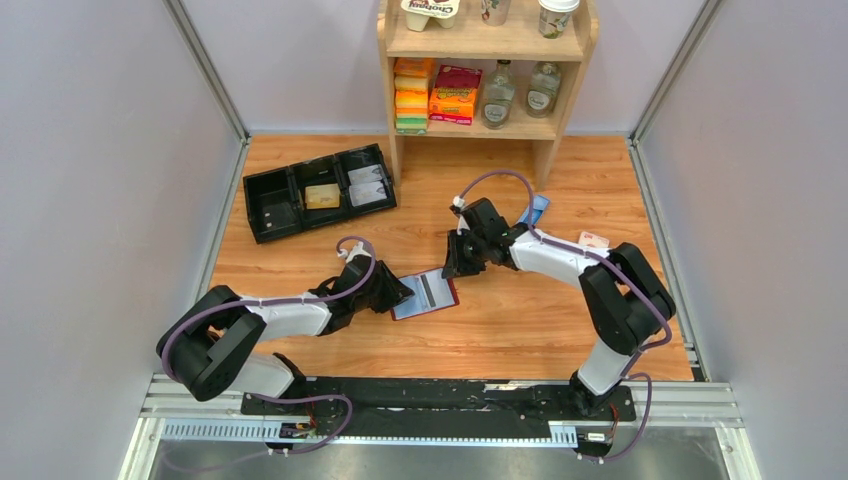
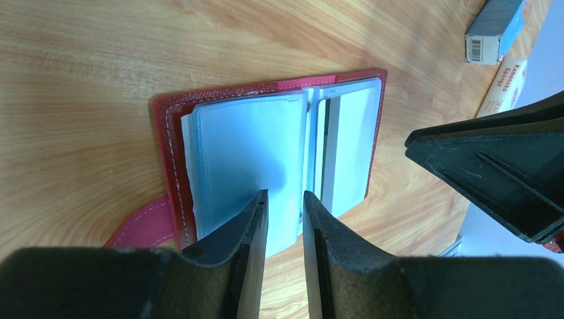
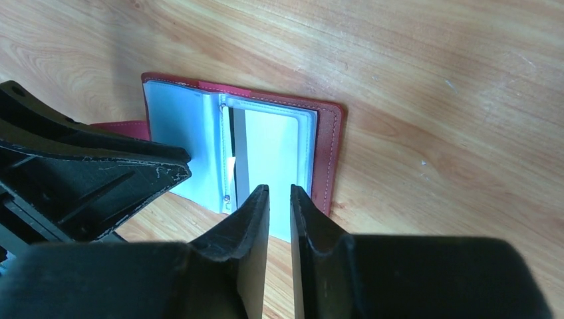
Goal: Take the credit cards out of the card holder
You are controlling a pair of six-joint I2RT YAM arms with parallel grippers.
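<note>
The card holder lies open on the table between my grippers, a red cover with pale blue sleeves and a dark and white slot in the middle. My left gripper is low over its left side, fingertips above the blue sleeve, a small gap between them. My right gripper is at its upper right; in the right wrist view its fingertips are over the right sleeve, slightly apart. Neither visibly holds anything.
A black compartment tray with cards stands back left, a wooden shelf at the back. A blue box and a white packet lie right. The front table is clear.
</note>
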